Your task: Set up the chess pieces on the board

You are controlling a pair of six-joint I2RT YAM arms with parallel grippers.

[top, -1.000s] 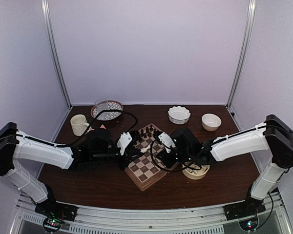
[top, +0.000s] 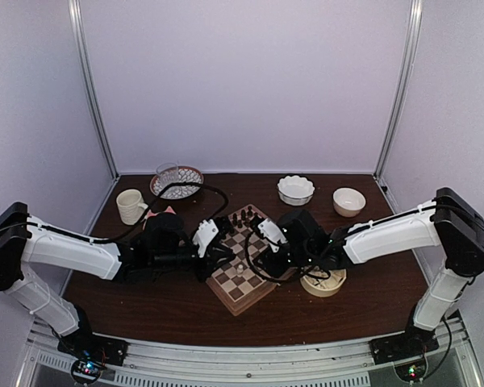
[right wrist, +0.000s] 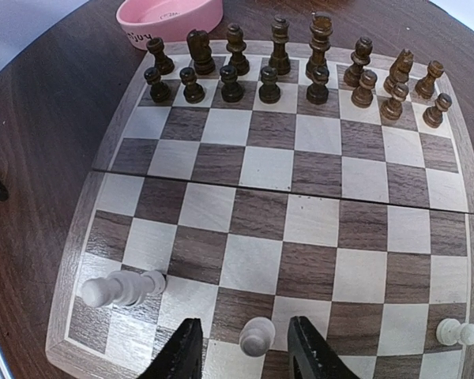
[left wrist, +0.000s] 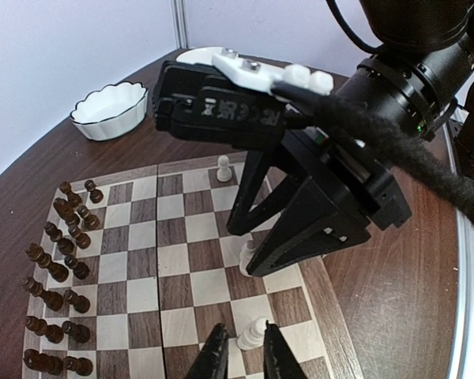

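The chessboard holds dark pieces in two rows along one side and a few white pieces. My left gripper is low at the board, its fingertips by a white piece; whether they grip it is unclear. My right gripper is open above another white piece, which sits between its fingertips in the right wrist view. A third white piece stands near a board edge.
A pink container is beside the board. A scalloped bowl, white bowl, patterned plate and mug stand behind. A round container is under the right arm. The table front is clear.
The white piece between the two grippers in the top view appears lower and less prominent than before. Both arms look almost unmoved.
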